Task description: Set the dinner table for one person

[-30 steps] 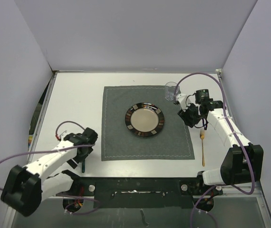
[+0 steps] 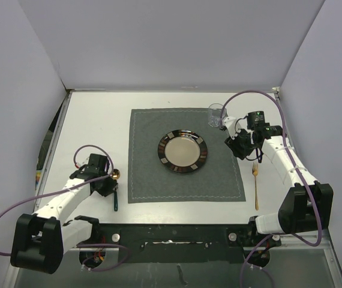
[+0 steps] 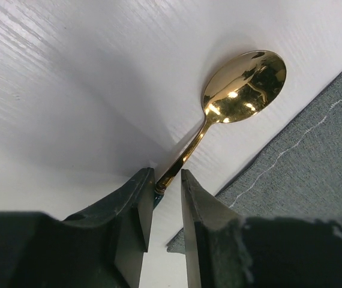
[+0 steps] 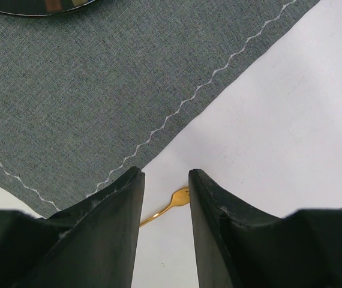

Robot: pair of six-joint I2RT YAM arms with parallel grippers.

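A gold spoon (image 2: pixel 116 174) with a dark handle lies on the white table just left of the grey placemat (image 2: pixel 147 186). My left gripper (image 2: pixel 106 191) is low over it; in the left wrist view the spoon's neck passes between slightly parted fingers, nearer the left one, with a gap on the right. A dark-rimmed plate (image 2: pixel 183 133) sits mid-mat, and a clear glass (image 2: pixel 215 115) stands at the mat's back right. Right of the mat lies a gold fork (image 2: pixel 255 189). Above the mat's right edge, my right gripper hangs open and empty, the fork's head partly hidden below it.
White table (image 2: pixel 96 114) is bare at the back left. Dark robot hardware (image 2: pixel 177 240) lines the front edge. Purple cables (image 2: pixel 21 204) loop from both arms.
The spoon's handle has shifted right, toward the mat, along with my left gripper. Its bowl now shows. The right arm, plate, glass and fork look unmoved.
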